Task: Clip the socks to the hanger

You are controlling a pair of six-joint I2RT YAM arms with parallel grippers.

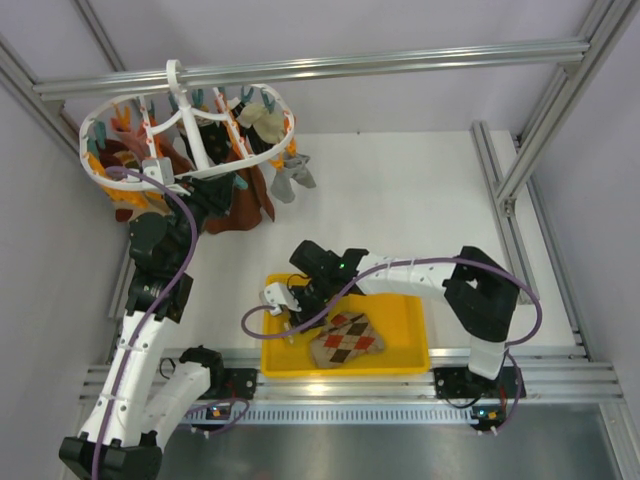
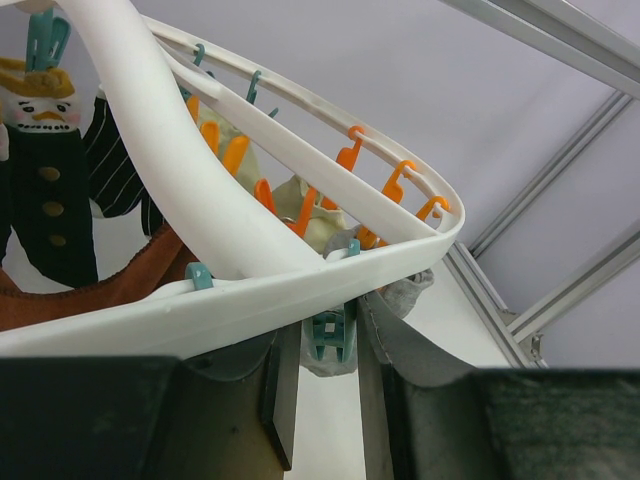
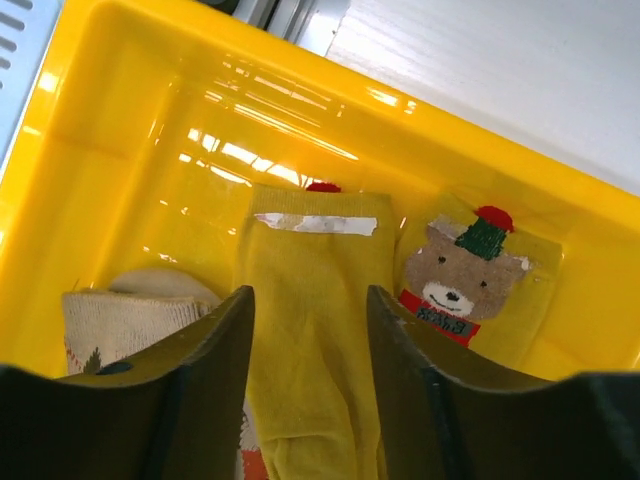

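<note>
My left gripper is shut on a teal clip (image 2: pixel 325 330) at the near lower rim of the white hanger (image 2: pixel 290 298), which carries many orange and teal clips with socks. My right gripper is open over the yellow bin (image 3: pixel 140 140). Below it lie a plain yellow sock (image 3: pixel 305 260) with a white label, a sock with a bear face (image 3: pixel 460 285) and a knitted beige sock (image 3: pixel 125 325). In the top view an argyle sock (image 1: pixel 348 340) lies in the bin; the right arm hides much of the bin's other contents.
An aluminium rail (image 1: pixel 380 66) spans the back above the hanger, with uprights at both sides. The white board (image 1: pixel 410 190) right of the hanger and behind the bin is clear.
</note>
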